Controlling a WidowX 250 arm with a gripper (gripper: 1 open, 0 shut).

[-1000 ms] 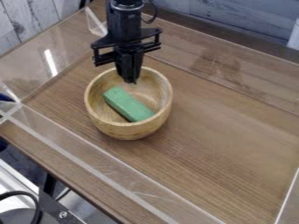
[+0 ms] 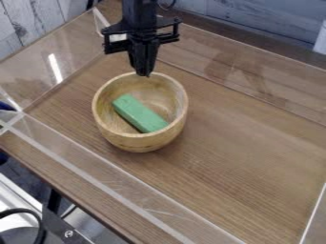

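Observation:
A round cream-colored bowl (image 2: pixel 176 108) sits on the wooden table, with a green rectangular block (image 2: pixel 139 113) lying inside it at a slant. My black gripper (image 2: pixel 140 67) is above and behind the bowl's far rim, apart from the block. It looks shut, and nothing shows between its fingers, though they are small in view.
Bare wooden table (image 2: pixel 249 162) spreads to the right and front. A clear strip runs along the left side, a black cable (image 2: pixel 38 219) lies at the lower left, and a pale wall stands at the top left and top right.
My gripper has moved back and up, away from the bowl. The bowl and green block look much the same.

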